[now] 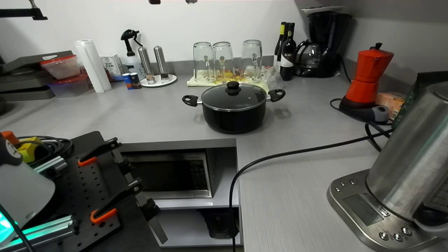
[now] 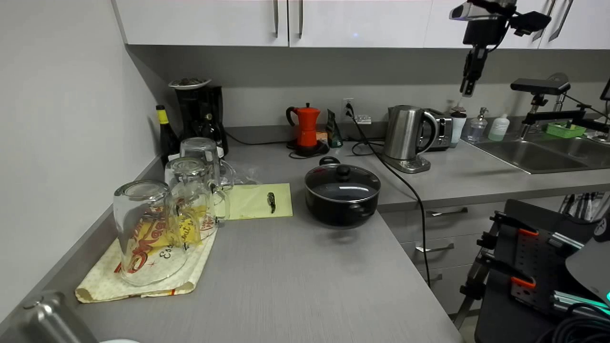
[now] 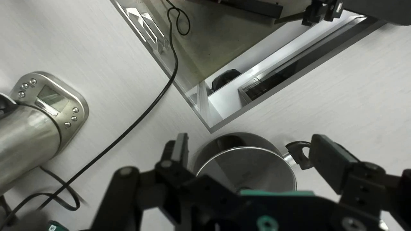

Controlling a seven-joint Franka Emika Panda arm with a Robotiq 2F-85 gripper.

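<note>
A black pot [image 1: 233, 119] with two side handles stands upright on the grey counter near its inner corner. Its glass lid [image 1: 218, 97], topped by a black knob [image 1: 233, 87], is on it. High above the counter hangs my gripper [image 2: 468, 90], pointing down in exterior view 2. In the wrist view the gripper is open, its fingers [image 3: 330, 162] wide apart and nothing held between them. The pot [image 3: 250, 165] appears far below that gap, with its lower part hidden by the gripper body.
Upturned glass mugs [image 2: 151, 228] stand on a towel behind the pot. A black cable [image 1: 302, 149] crosses the counter from the wall outlet. A red moka pot [image 1: 365, 75] sits by the wall.
</note>
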